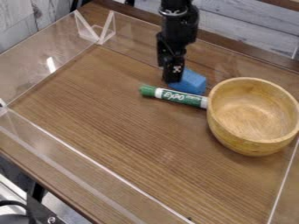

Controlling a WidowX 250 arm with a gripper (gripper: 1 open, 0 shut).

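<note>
The black gripper (173, 70) hangs over the table at the upper middle, open, at the left edge of a blue object (191, 84) that lies on the wood. Whether it touches that object is unclear. Just below them lies a green and white EXPO marker (174, 97), angled slightly, its right end near a wooden bowl.
The large yellow wooden bowl (251, 114) takes up the right side of the table. Clear plastic walls and a clear bracket stand along the left and back edges. The left and front of the table are bare.
</note>
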